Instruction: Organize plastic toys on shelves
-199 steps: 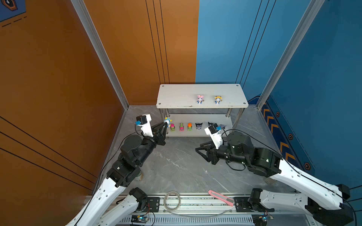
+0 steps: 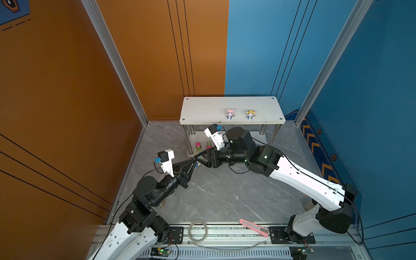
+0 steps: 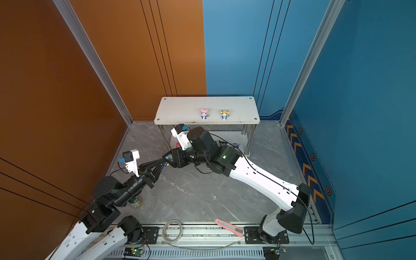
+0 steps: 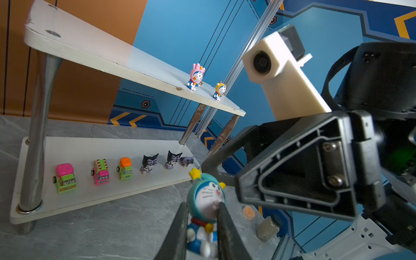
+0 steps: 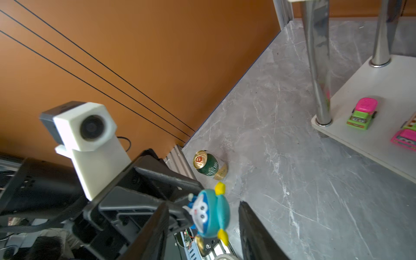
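Note:
A blue cat-like figure (image 4: 207, 198) with a yellow star on its head is in my left gripper, its body between the two fingers. From the other side my right gripper reaches around the figure's blue head (image 5: 219, 212), its fingers still apart with gaps beside the head. The two grippers meet in front of the shelf's left half. On the upper shelf (image 2: 203, 106) stand a pink-hooded figure (image 2: 230, 114) and a yellow-hooded figure (image 2: 251, 114). Toy cars and dark-eared figures line the lower shelf (image 4: 108, 153); the right arm hides most of them from above.
A green can (image 5: 212, 165) stands on the floor at the left, behind the left arm. A coiled cable (image 2: 198, 230) and a pink cutter (image 2: 254, 227) lie along the front rail. The grey floor in the middle is clear.
My left gripper has drawn back and down from the lower shelf's left end with the figure. The right gripper has swung left to meet it, its fingers now around the head.

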